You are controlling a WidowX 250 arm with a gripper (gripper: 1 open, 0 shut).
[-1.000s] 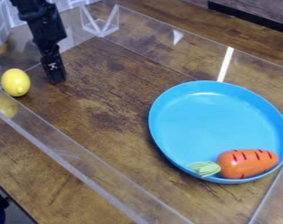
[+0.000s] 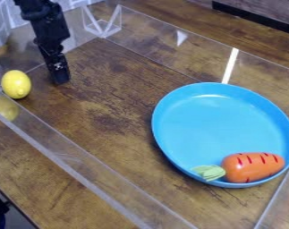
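A yellow lemon-like object point(image 2: 16, 84) lies at the left, beside the clear wall. Just above and right of it, my dark gripper point(image 2: 58, 72) hangs low at the top left, apart from the yellow object, open. A blue plate point(image 2: 212, 125) sits at the right, with an orange toy carrot point(image 2: 251, 165) with a pale green top lying on its lower right part.
The wooden surface point(image 2: 105, 116) is clear between the gripper and the plate. Transparent walls or strips run along the left, lower and back edges of this area.
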